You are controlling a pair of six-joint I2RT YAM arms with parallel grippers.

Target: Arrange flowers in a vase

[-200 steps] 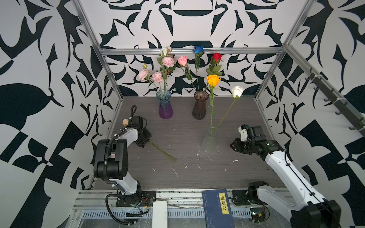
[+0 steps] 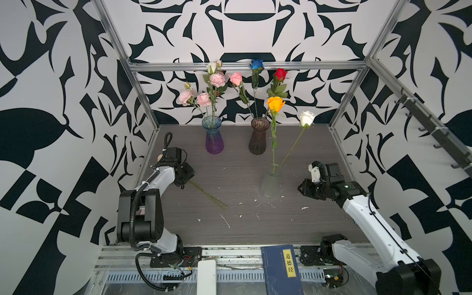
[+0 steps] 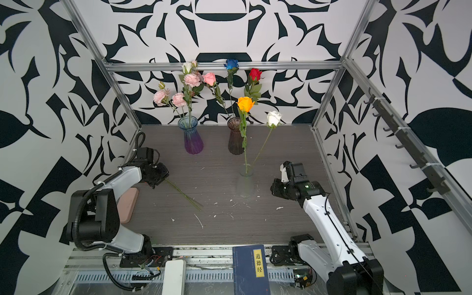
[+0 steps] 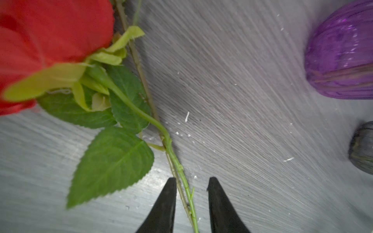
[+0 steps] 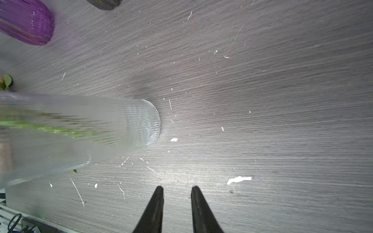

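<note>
In the left wrist view a red rose (image 4: 58, 35) with green leaves lies on the table, its green stem (image 4: 174, 159) crossing a second, brownish stem (image 4: 141, 73). My left gripper is open above these stems, which run through the gap between its fingertips in that view; whether it touches them I cannot tell. A clear ribbed vase (image 2: 270, 187) stands upright, holding a yellow rose (image 2: 275, 103) and a leaning white rose (image 2: 306, 118). To the right of this vase my right gripper is open and empty.
Behind stand a purple-blue vase (image 2: 214, 140) with pink and pale flowers and a brown vase (image 2: 257, 140) with pink, blue and red flowers. Small white scraps litter the front tabletop. A pinkish block (image 3: 127, 204) sits beside the left arm.
My left gripper shifted a little to the left. The stems on the table barely differ. My right arm and the vases are unmoved.
</note>
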